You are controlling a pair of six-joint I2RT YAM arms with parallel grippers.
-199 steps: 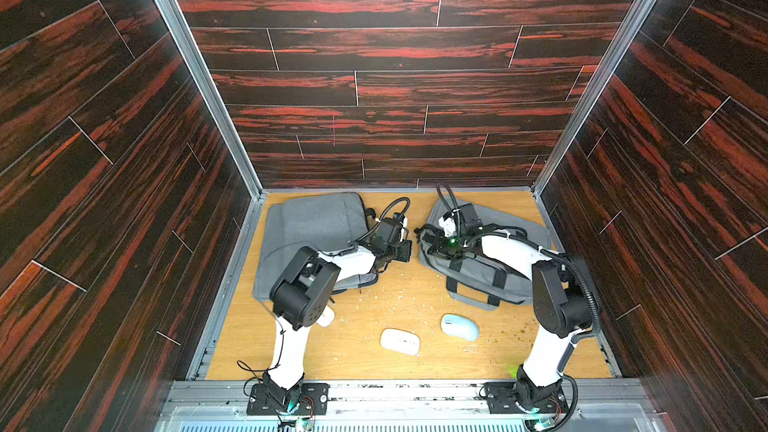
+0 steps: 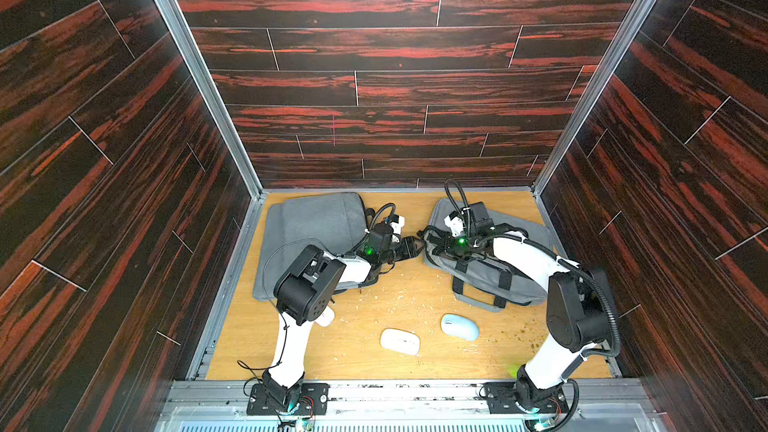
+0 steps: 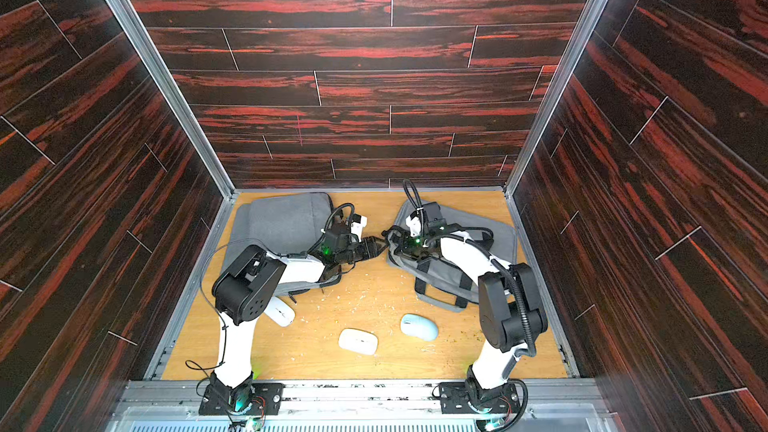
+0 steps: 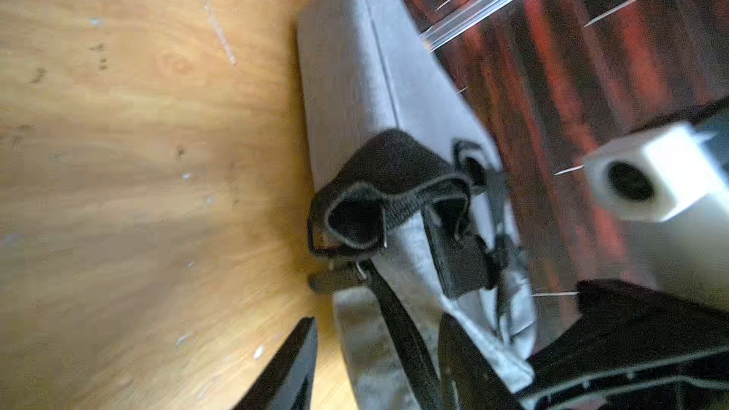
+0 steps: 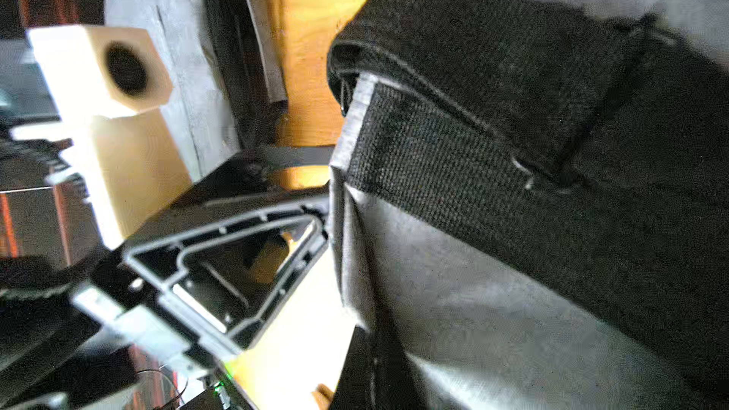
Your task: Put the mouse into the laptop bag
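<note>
On the right lies a grey laptop bag (image 2: 516, 222) with black straps, its left end beneath my right gripper (image 2: 428, 233). The right wrist view shows a fold of its grey cloth (image 5: 351, 258) running down into the dark fingers (image 5: 364, 372), which are shut on that edge. My left gripper stands open close to the bag's left end; one finger (image 4: 292, 368) is over the table side, the other over the bag. A blue mouse (image 2: 460, 327) and a white mouse (image 2: 400, 341) lie on the table in front. The bag's inside is hidden.
A second grey bag (image 2: 316, 228) lies at the left under my left arm. Another white mouse (image 2: 325, 317) is partly covered by that arm. Bare table (image 2: 392, 300) spans the middle front; walls close in the back and sides.
The right arm has shifted slightly right, and the right-hand bag has slid the same way with it. My left gripper has moved right, closer to the bag's end. The mice have stayed put.
</note>
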